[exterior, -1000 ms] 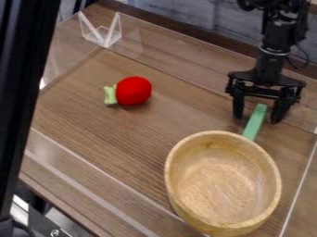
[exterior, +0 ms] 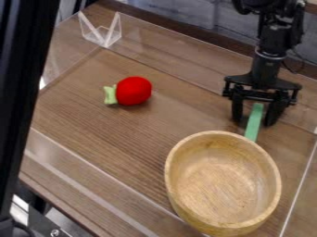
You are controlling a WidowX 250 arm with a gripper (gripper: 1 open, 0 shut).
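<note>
My black gripper [exterior: 254, 109] is low over the right side of the wooden table, at the upper end of a green elongated object [exterior: 254, 130]. The fingertips are dark and overlap, so I cannot tell whether they hold it. A wooden bowl [exterior: 223, 180] sits just in front of the green object. A red round object [exterior: 133, 91] with a pale green end lies at the left of centre.
A white wire-like holder [exterior: 102, 30] stands at the back left. The middle and left front of the table [exterior: 111, 148] are bare. A dark edge runs along the left.
The gripper has shifted slightly around the upper end of the green object. The bowl and red object have not moved.
</note>
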